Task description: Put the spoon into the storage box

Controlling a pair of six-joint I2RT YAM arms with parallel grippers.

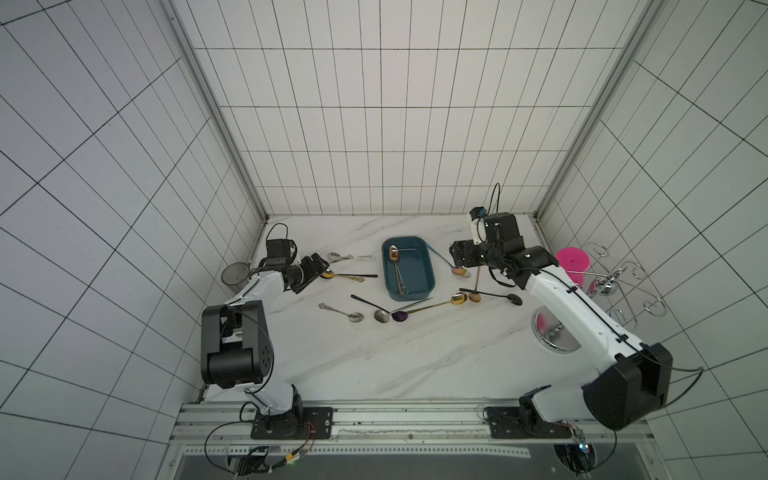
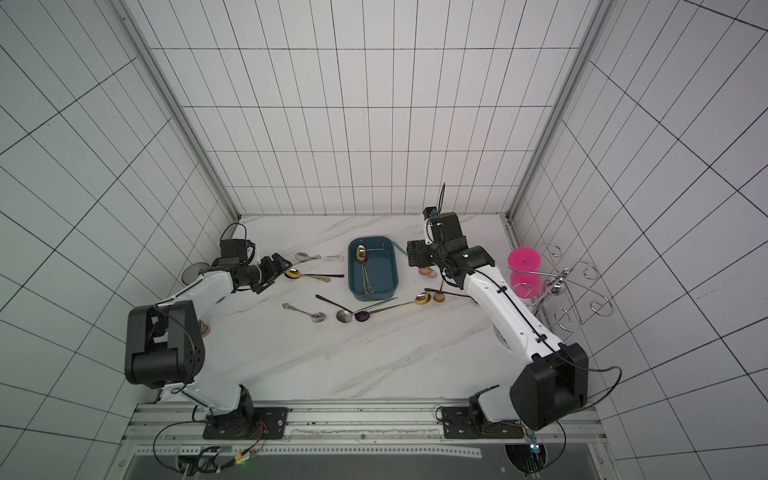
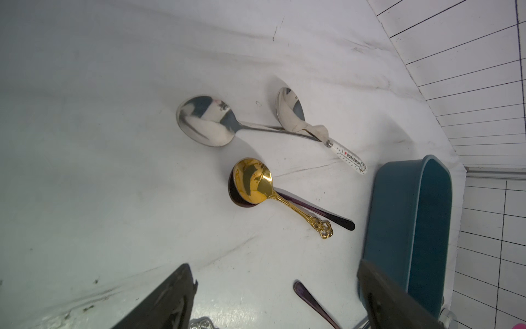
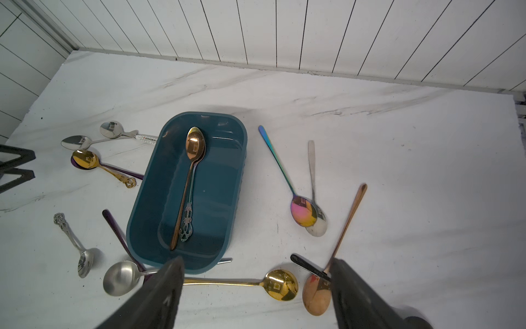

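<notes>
The teal storage box (image 1: 424,272) sits mid-table, holding copper and silver spoons (image 4: 186,186). My left gripper is open above the left group: a gold ornate spoon (image 3: 253,181) over a dark one, and silver spoons (image 3: 205,121). My right gripper hangs open, nothing between its fingers, above and right of the box, over a rainbow spoon (image 4: 303,210), a silver one (image 4: 316,224), a copper one (image 4: 316,296) and a long gold spoon (image 4: 280,284).
More spoons (image 2: 318,317) lie before the box. A pink object (image 2: 524,260) and wire stand (image 2: 560,284) are at the right. The front and back of the table are mostly clear; tiled walls enclose it.
</notes>
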